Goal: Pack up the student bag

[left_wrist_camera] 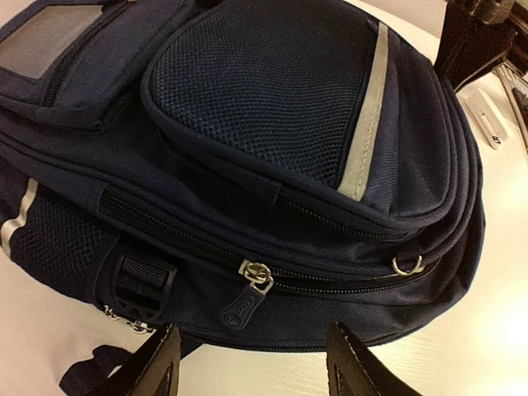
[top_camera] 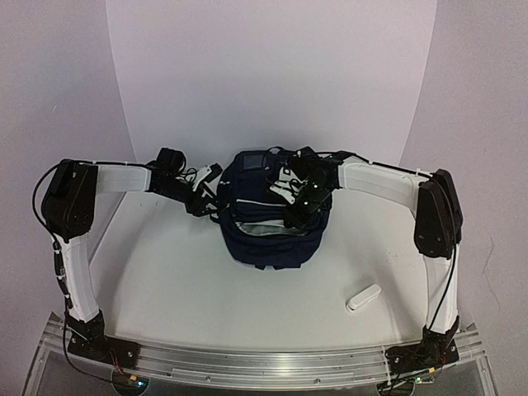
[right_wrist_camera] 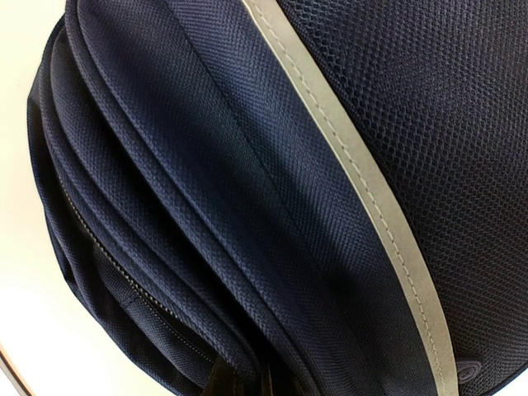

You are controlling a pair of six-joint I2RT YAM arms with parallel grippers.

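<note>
The navy backpack [top_camera: 272, 247] lies at the table's middle, a pale-lined opening along its front. In the left wrist view, a zipper pull [left_wrist_camera: 241, 307] and side buckle [left_wrist_camera: 140, 285] face my left gripper, which stands open at the bag's left side, nothing visible between its fingers. My right gripper [top_camera: 293, 213] is down on the bag's right part; in the right wrist view its fingers are mostly hidden among fabric folds [right_wrist_camera: 190, 247], so whether it is open or shut is unclear.
A white elongated case [top_camera: 363, 299] lies on the table to the front right. The table [top_camera: 165, 280] is clear at front and left. Walls stand at the back and sides.
</note>
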